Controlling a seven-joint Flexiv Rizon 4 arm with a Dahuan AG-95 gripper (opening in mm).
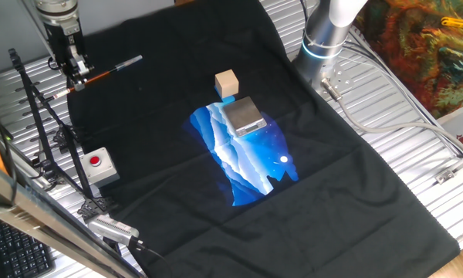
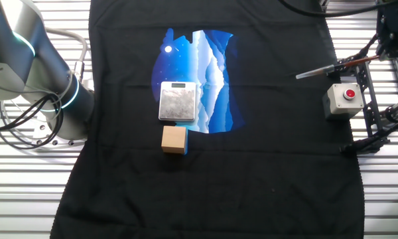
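Note:
At the upper left of exterior view 1, my gripper (image 1: 79,79) points down, shut on a thin brush-like stick (image 1: 101,76). The stick is orange-brown with a grey-white end (image 1: 129,62), and it sticks out on both sides of the fingers. From the other side, in exterior view 2, the stick (image 2: 318,71) reaches out from the gripper at the right edge, over the black cloth. The fingertips are small and dark here, so the exact grip is hard to make out.
A silver scale (image 1: 244,116) lies on a blue mountain picture (image 1: 243,158), with a tan box (image 1: 227,83) beside it. A red-button box (image 1: 99,166) and black frame (image 1: 48,127) stand near the gripper. Much of the black cloth (image 1: 332,208) is bare.

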